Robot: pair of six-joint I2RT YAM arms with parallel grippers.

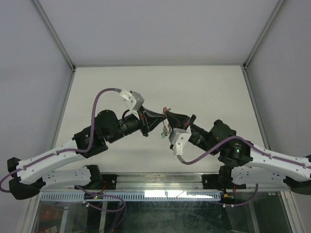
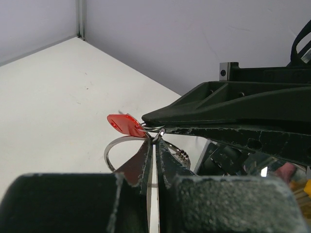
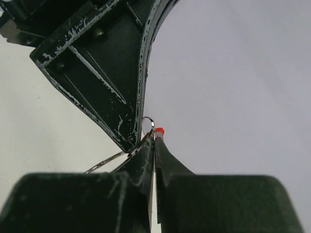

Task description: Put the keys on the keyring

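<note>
In the top view my left gripper (image 1: 164,115) and right gripper (image 1: 166,112) meet tip to tip above the table. In the left wrist view the metal keyring (image 2: 108,154) loops behind the left fingertips, which are shut on its wire. A red key head (image 2: 125,124) sits beside the right gripper's tip, close to the keyring. The right wrist view shows the right gripper shut, with the keyring's thin curved wire (image 3: 151,121) at its tips; whether it pinches this is unclear. Small keys (image 1: 165,131) hang below in the top view.
The white table (image 1: 121,80) is bare around the arms. Grey walls (image 1: 155,34) enclose it at the back and sides, and a metal rail (image 1: 155,180) runs along the front.
</note>
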